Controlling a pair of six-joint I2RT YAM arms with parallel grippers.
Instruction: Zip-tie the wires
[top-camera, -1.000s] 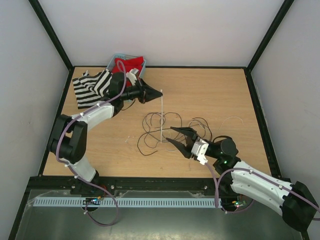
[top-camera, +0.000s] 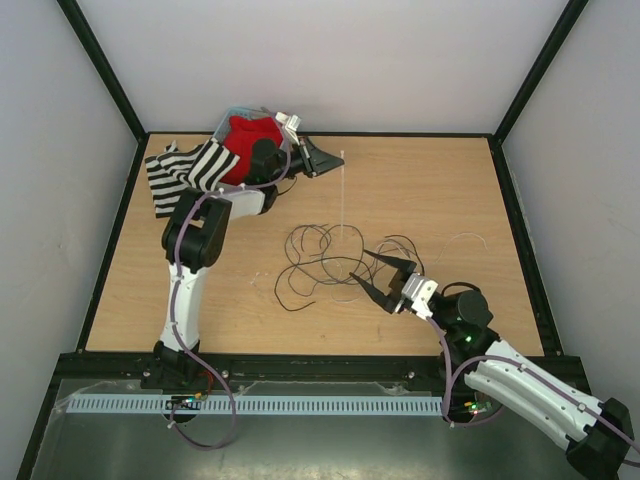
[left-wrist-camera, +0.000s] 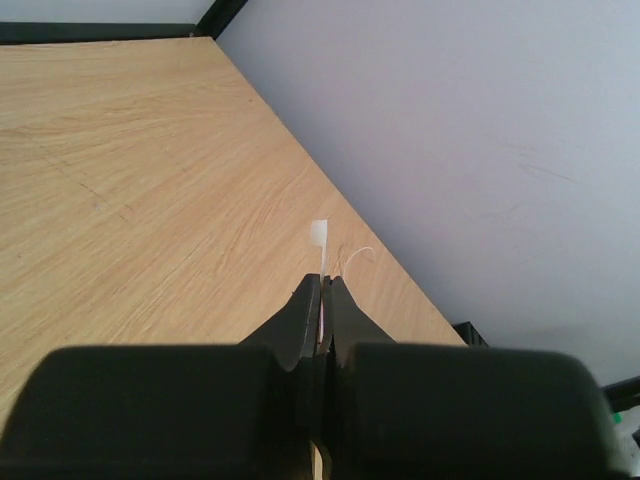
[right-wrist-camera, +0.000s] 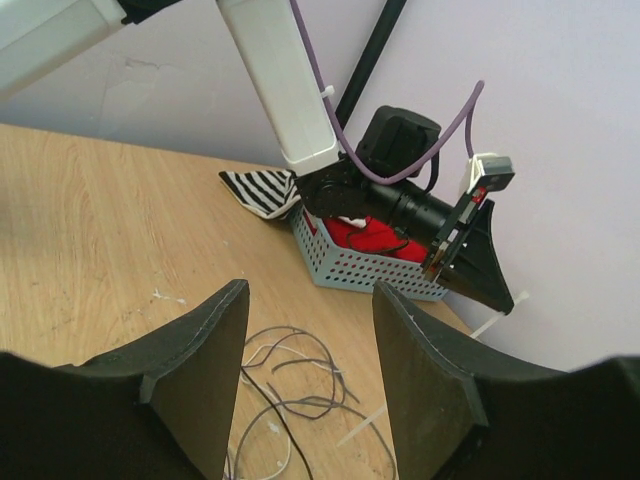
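A thin white zip tie (top-camera: 342, 200) stretches from my left gripper (top-camera: 343, 162) towards the front, over the wires. My left gripper is shut on it, and its pale end (left-wrist-camera: 319, 233) pokes out past the fingertips in the left wrist view. Loose coils of dark and grey wires (top-camera: 300, 262) lie on the middle of the table. Above their right part, my right gripper (top-camera: 358, 262) stands open with nothing between its fingers. In the right wrist view the zip tie (right-wrist-camera: 487, 327) passes partly behind the right-hand finger (right-wrist-camera: 425, 370), with the wires (right-wrist-camera: 322, 402) below.
At the back left stands a grey-blue basket (right-wrist-camera: 335, 262) holding red cloth (top-camera: 250, 135), beside a black-and-white striped cloth (top-camera: 170, 178). A thin pale strand (top-camera: 465, 236) curves on the table to the right. The table's back right is clear.
My left gripper has moved right and towards the back, carrying the zip tie. The right gripper has shifted right, and its fingers look slightly wider apart. The wires look unmoved.
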